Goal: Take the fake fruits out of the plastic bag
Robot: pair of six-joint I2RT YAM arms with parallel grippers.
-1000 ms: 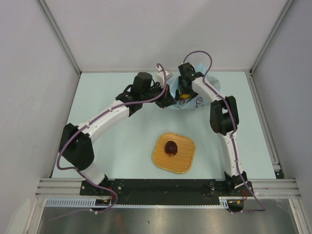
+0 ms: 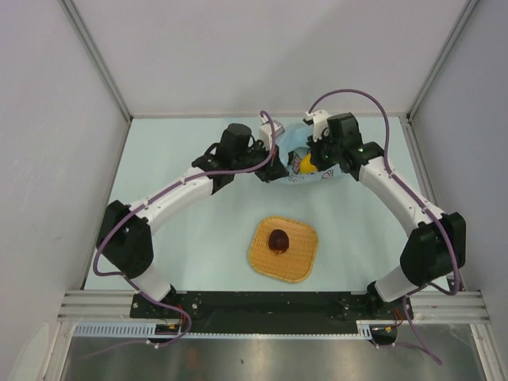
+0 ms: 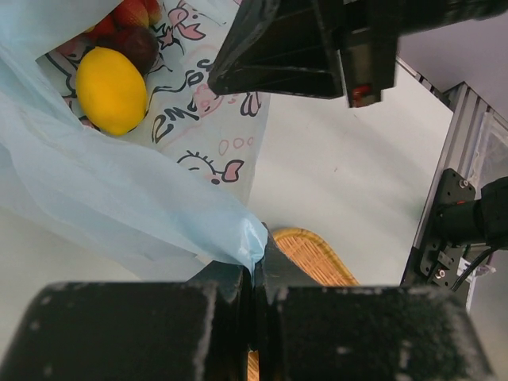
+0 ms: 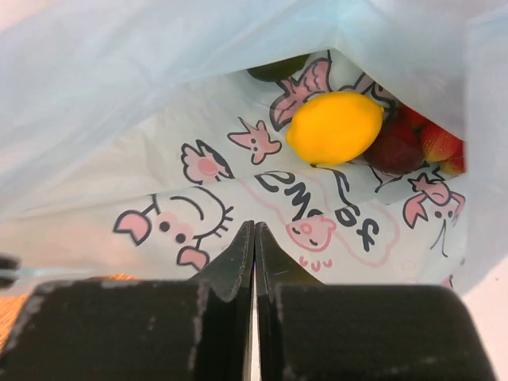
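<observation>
Pale blue plastic bag lies at the back of the table, its mouth spread. My left gripper is shut on a pinched fold of the bag's edge. Inside the bag rests the yellow mango, touching a dark red fruit. Beside that sits a red-orange fruit, and a dark green fruit is partly covered by the bag. In the right wrist view my right gripper is shut with nothing between its fingers, apart from the mango and above the printed lining.
A wicker tray stands front centre, holding a dark round fruit. Bare pale blue-green table surrounds it on the left and right. The upper bag film hangs close above the fruits.
My right gripper has drawn back out of the bag, toward the front right, and gone from open to shut. Its fingers missed the yellow mango and closed on nothing. The mango has come into clear view. The left arm keeps its hold, nearly still.
</observation>
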